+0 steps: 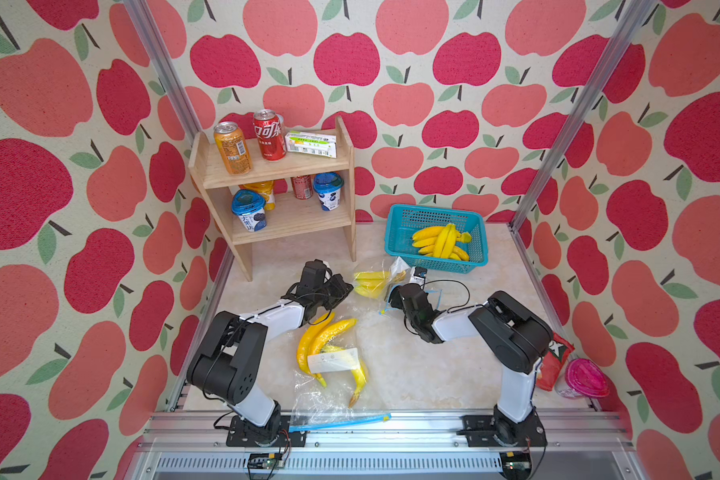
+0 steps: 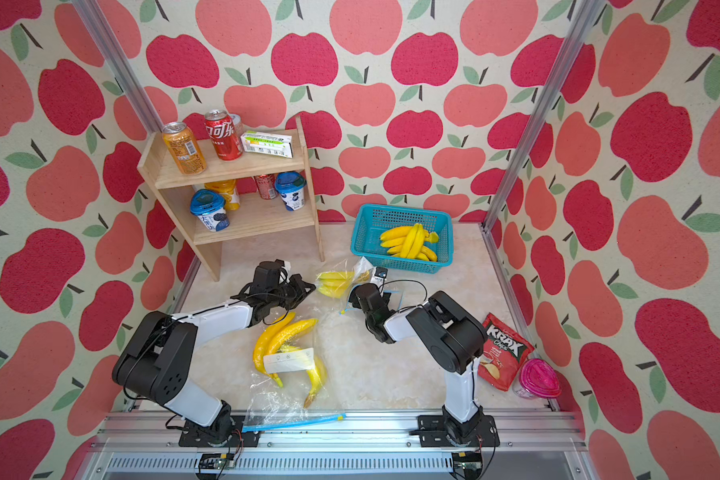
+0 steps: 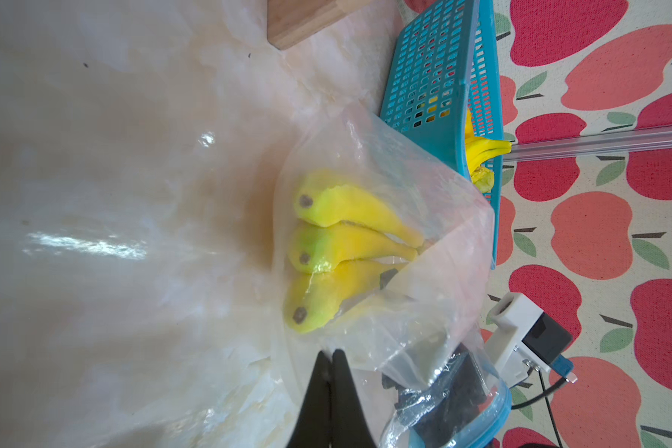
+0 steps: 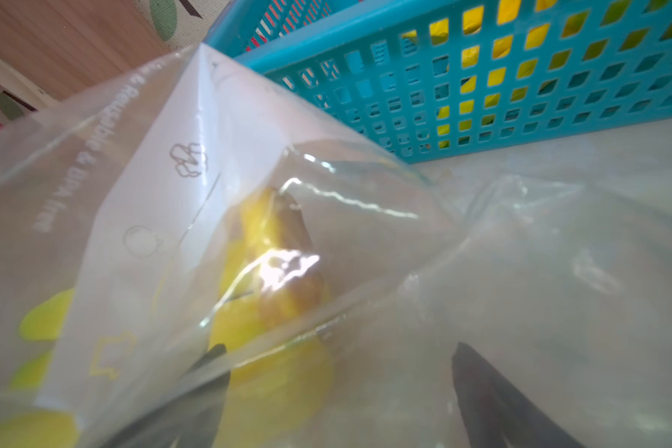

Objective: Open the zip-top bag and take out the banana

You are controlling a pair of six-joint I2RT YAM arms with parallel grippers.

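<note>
A clear zip bag (image 1: 370,280) with several bananas (image 3: 336,250) inside lies in the middle of the table, its top lifted and folded toward my right gripper. That gripper is open, its fingertips showing through the bag's film, against the bunch. My left gripper is shut at the bag's left edge, nothing clearly between its fingers. A second bag (image 1: 336,392) with bananas and a white label lies in front, below the left arm.
A teal basket (image 2: 401,256) of bananas stands just behind the bag. A wooden shelf (image 1: 280,224) with cans and cups is at the back left. A red chips bag (image 2: 500,352) lies at the right front.
</note>
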